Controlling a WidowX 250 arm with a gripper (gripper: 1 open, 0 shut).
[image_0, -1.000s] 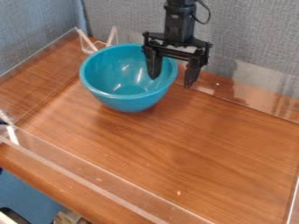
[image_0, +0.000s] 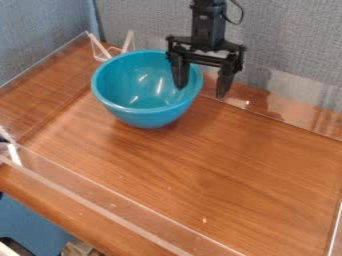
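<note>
A teal plastic bowl (image_0: 147, 110) sits on the wooden table toward the back left. My black gripper (image_0: 202, 80) hangs from above over the bowl's back right part, its two fingers spread open, one over the bowl's inside and one just beyond the right rim. The bowl's right rim shows between the fingers.
A white strappy object (image_0: 110, 50) lies behind the bowl at the back left. Grey padded walls bound the table at the back and left. The table's middle, front and right (image_0: 227, 180) are bare.
The gripper has shifted very slightly; the bowl looks to be in the same place.
</note>
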